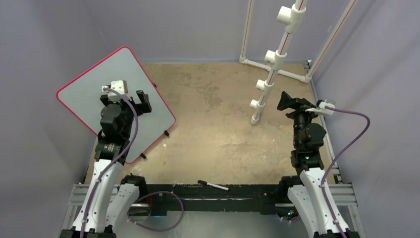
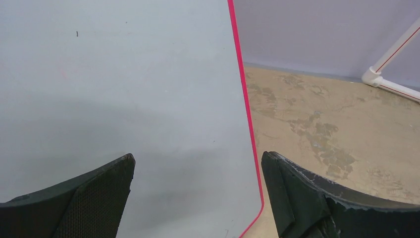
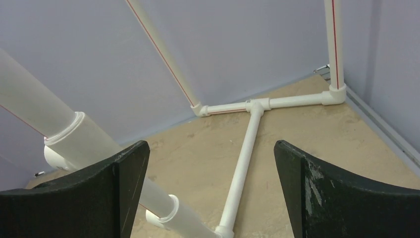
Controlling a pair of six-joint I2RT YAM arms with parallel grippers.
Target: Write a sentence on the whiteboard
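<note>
The whiteboard [image 1: 148,111], edged in red, lies tilted at the left of the table. Its surface [image 2: 163,99] fills most of the left wrist view and carries only a few tiny marks. A white marker with a black end [image 1: 216,186] rests on the dark strip at the table's front, near the middle. Over the whiteboard, my left gripper is open and empty. My right gripper stands open at the right side, nothing between its fingers and well apart from the marker.
A white pipe stand with stubs [image 1: 271,77] rises right of centre, close to my right gripper. Small black clips [image 1: 166,133] sit along the whiteboard's lower right edge. Bare tabletop [image 1: 213,144] stretches between the board and the stand. A purple cable [image 1: 181,208] loops at the front left.
</note>
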